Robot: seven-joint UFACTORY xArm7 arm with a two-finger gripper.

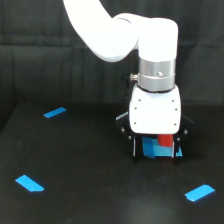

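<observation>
My gripper [156, 153] hangs below the white arm right of the middle, pointing down, its black fingers spread apart. A small red object [166, 140] shows under the white gripper body, between the fingers. Beneath and around it is a flat-looking blue piece [151, 148]. Most of the red object's top is hidden by the gripper body. Whether the fingers touch anything is too small to tell.
Blue strips lie flat on the black table at the back left [55, 112], front left [29, 184] and front right [200, 192]. The table's middle and left are clear. A dark curtain [50, 60] hangs behind.
</observation>
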